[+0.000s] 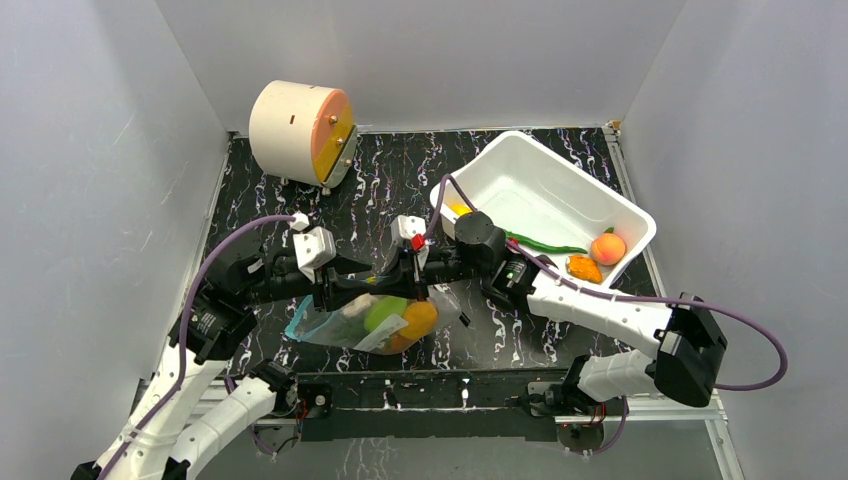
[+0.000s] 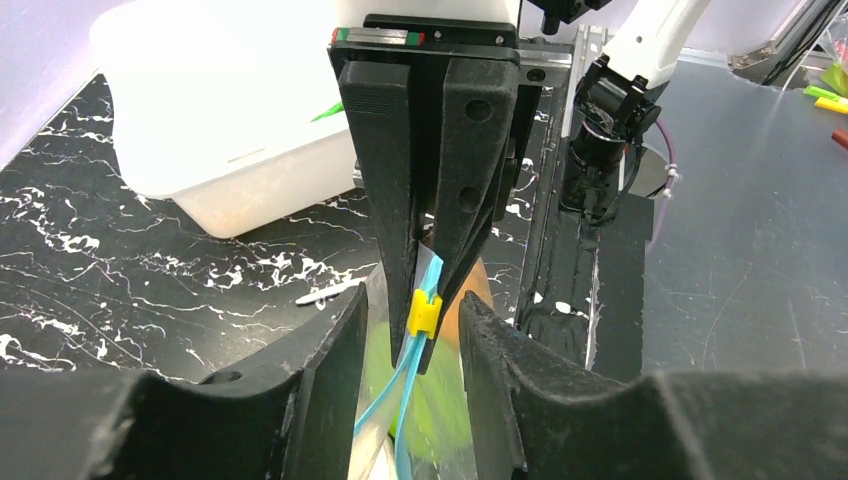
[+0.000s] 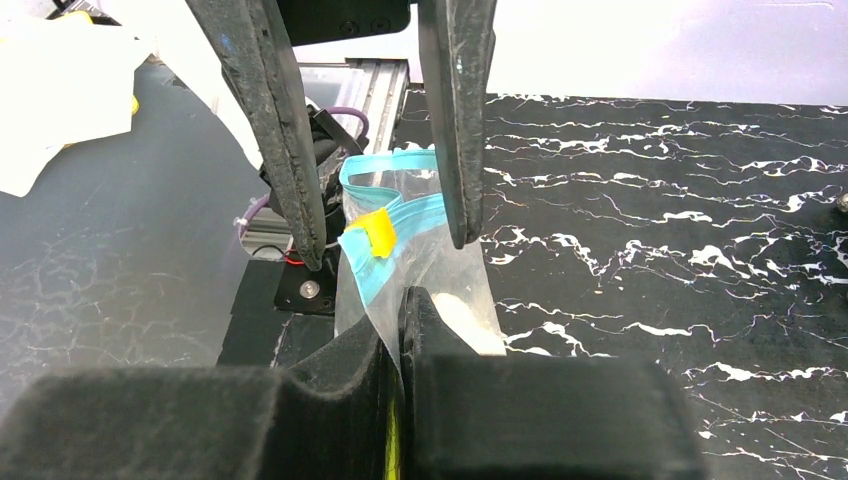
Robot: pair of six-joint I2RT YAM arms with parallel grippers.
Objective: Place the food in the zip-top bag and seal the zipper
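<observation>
The clear zip bag (image 1: 312,326) rests on the table's front, with a green food (image 1: 384,312), an orange one (image 1: 418,319) and something pale inside. Blue strips edge its mouth, and a yellow slider (image 3: 380,233) sits on them. In the right wrist view, my right gripper is shut on the bag's clear film near the zipper. My left gripper is part open, its fingers (image 2: 334,385) standing on either side of the slider with gaps; it holds nothing. From above, both grippers hide part of the bag.
A white bin (image 1: 545,190) at the back right holds a peach (image 1: 607,247), a green chili (image 1: 548,246) and other food. A cream drum-shaped object (image 1: 290,130) stands at the back left. Beside the bag, a pen (image 1: 464,319) shows partly. Table space between drum and bin is clear.
</observation>
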